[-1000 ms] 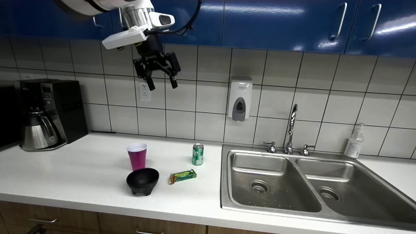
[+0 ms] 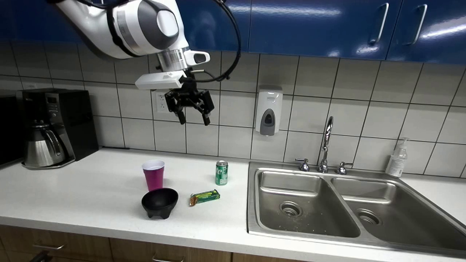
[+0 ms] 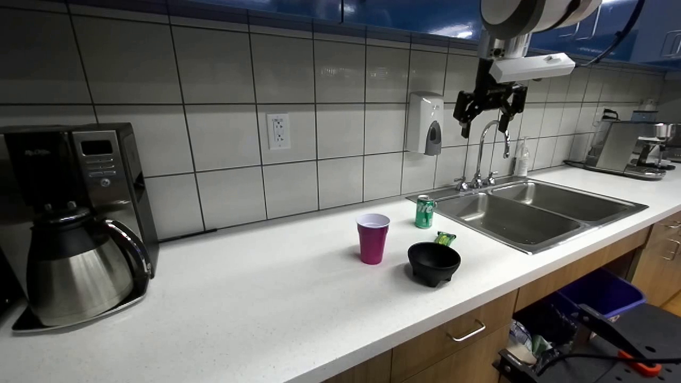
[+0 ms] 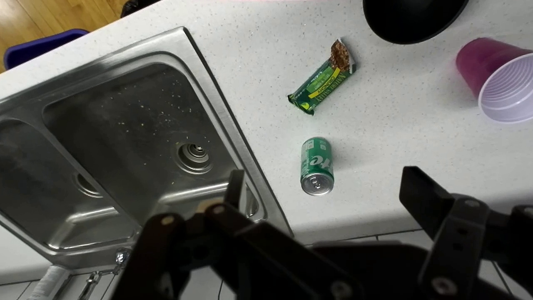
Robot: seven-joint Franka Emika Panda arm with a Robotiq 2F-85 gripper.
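My gripper [image 2: 194, 123] is open and empty, high above the counter in exterior view 1. In the wrist view its fingers [image 4: 424, 200] stand wide apart, with a green soda can [image 4: 317, 167] seen below in the space between them. That can stands upright on the counter near the sink. A green granola bar wrapper [image 2: 205, 197] lies in front of the can. To the left, a magenta cup [image 2: 153, 177] stands upright, and a black bowl [image 2: 160, 205] on short feet sits just in front of it. The bowl's inside looks dark, with nothing visible in it.
A double steel sink [image 2: 257, 196] with a faucet [image 2: 325, 144] takes up the right side. The coffee maker [image 2: 72, 122] stands far left. Behind is a tiled wall with a soap dispenser [image 2: 268, 110]. The counter's left-middle is clear.
My gripper has come down and moved somewhat to the right in exterior view 1, staying open. The can, wrapper, cup and bowl have not moved.
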